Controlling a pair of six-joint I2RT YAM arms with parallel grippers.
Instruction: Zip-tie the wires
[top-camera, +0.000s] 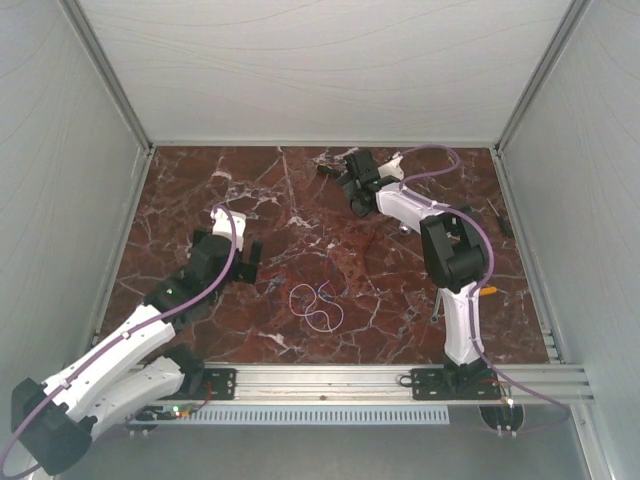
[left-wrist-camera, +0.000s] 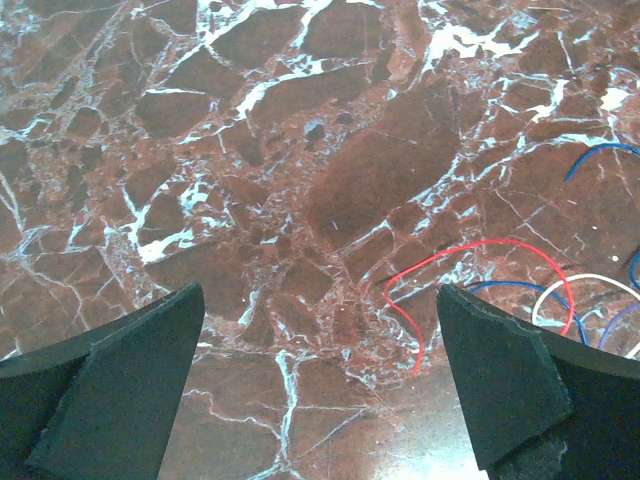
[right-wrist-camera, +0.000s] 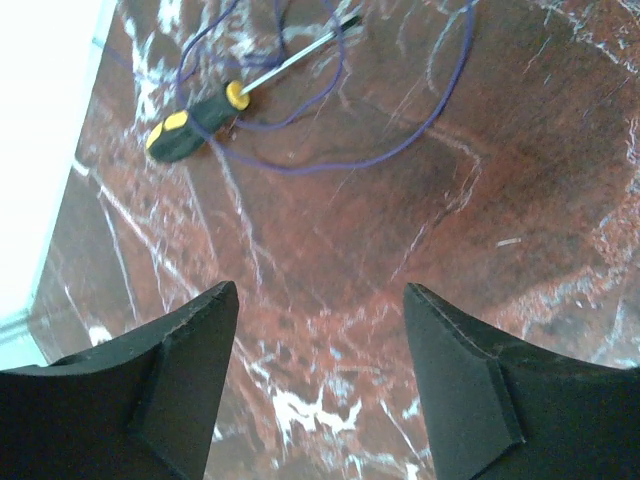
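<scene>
Loose wires (top-camera: 335, 327) lie curled on the dark red marble table, front centre in the top view. The left wrist view shows a red wire (left-wrist-camera: 480, 242), a white wire (left-wrist-camera: 590, 277) and blue wires (left-wrist-camera: 605, 146) partly cut off at the right. My left gripper is open, up and to the left of them, nothing between its fingers. Far back, right of the middle, my right gripper stands with its fingers apart and only bare table between them. A purple wire (right-wrist-camera: 370, 160) curves across the table ahead of it. No zip tie can be made out.
A screwdriver (right-wrist-camera: 180, 135) with a black and yellow handle lies by the back wall, under loops of purple wire. An orange-handled tool (top-camera: 488, 291) sits at the right, and a dark tool (top-camera: 505, 225) near the right wall. The table's middle is clear.
</scene>
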